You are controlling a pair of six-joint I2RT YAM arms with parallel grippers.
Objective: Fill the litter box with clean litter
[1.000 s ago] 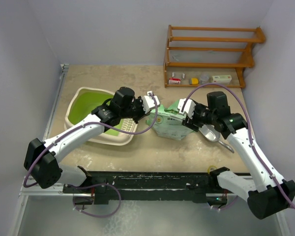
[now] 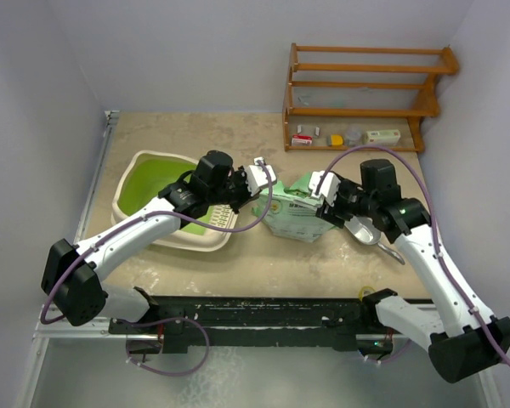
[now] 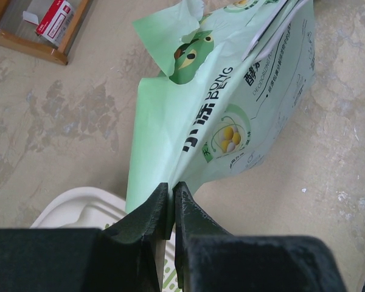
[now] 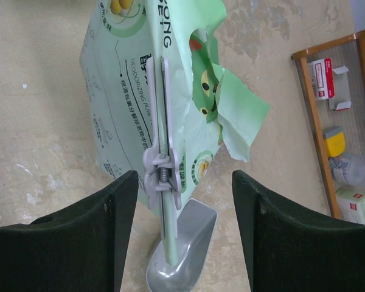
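The green litter bag (image 2: 291, 218) lies on the table with its top edge folded under a long lilac clip (image 4: 163, 176). My left gripper is shut on one end of that folded edge. My right gripper is spread around the clip end of the bag, with a finger on either side and apart from the clip. A torn flap with a hole shows in both wrist views. The white litter box (image 2: 218, 240) with green interior stands to the left, partly under the left arm. A metal scoop (image 4: 182, 249) lies beside the bag.
A wooden shelf (image 2: 365, 110) with small boxes and bottles stands at the back right. The table (image 2: 255, 272) is clear along the front and at the back left. Walls bound the sides and back.
The right arm has shifted very slightly at the bag's right end. The left arm and the bag look unchanged.
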